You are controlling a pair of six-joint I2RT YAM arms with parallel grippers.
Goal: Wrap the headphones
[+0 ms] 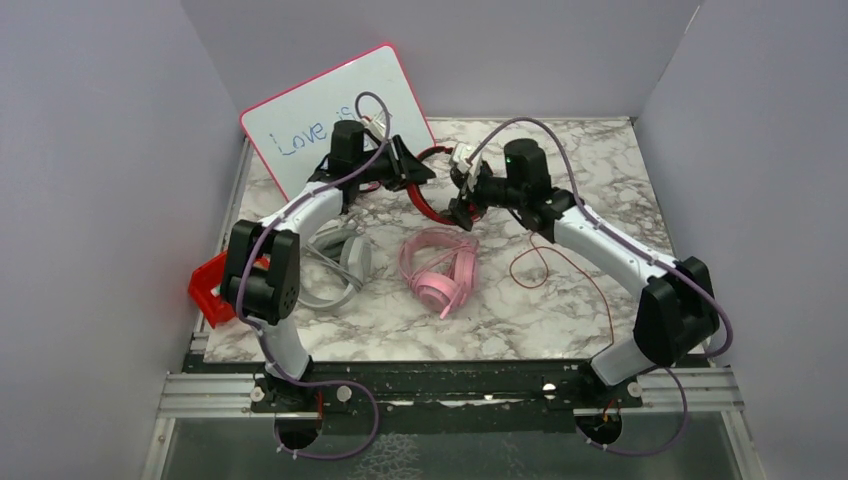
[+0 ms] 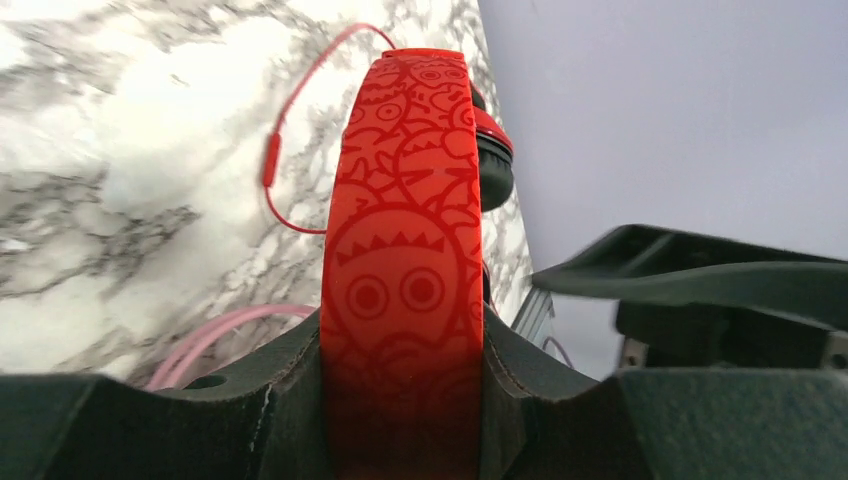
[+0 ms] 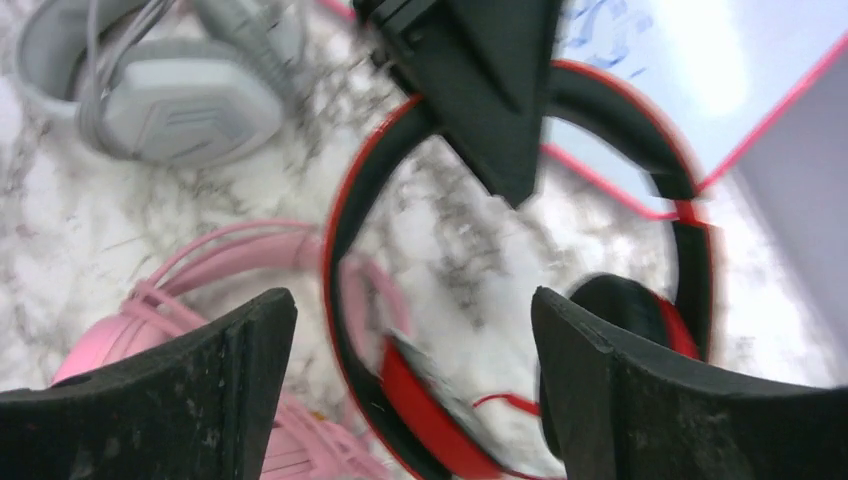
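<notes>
Red-and-black headphones are held up at the back centre, their patterned red band (image 2: 400, 250) filling the middle of the left wrist view. My left gripper (image 1: 416, 174) is shut on that band. My right gripper (image 1: 462, 212) stands open beside the headphones; in the right wrist view the black-lined band (image 3: 345, 300) and ear cups (image 3: 615, 310) show beyond its fingers. A thin red cable (image 1: 545, 250) lies loose on the marble table to the right.
Pink headphones (image 1: 446, 285) lie wrapped at the centre, grey headphones (image 1: 355, 258) to their left. A red tray (image 1: 208, 290) sits far left, a whiteboard (image 1: 320, 110) at the back left. The right of the marble table (image 1: 560, 320) is mostly clear.
</notes>
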